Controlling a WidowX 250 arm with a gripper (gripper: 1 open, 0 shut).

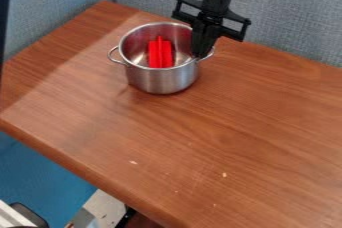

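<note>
A steel pot (163,77) with side handles stands on the wooden table, holding a red object (160,52) upright inside it. My black gripper (201,50) reaches down to the pot's right rear rim, beside the red object. It looks shut, with nothing clearly visible between its fingers; the rim at the fingertips is partly hidden.
The wooden table (241,142) is clear to the right and in front of the pot. Grey padded walls (294,22) stand behind and at the left.
</note>
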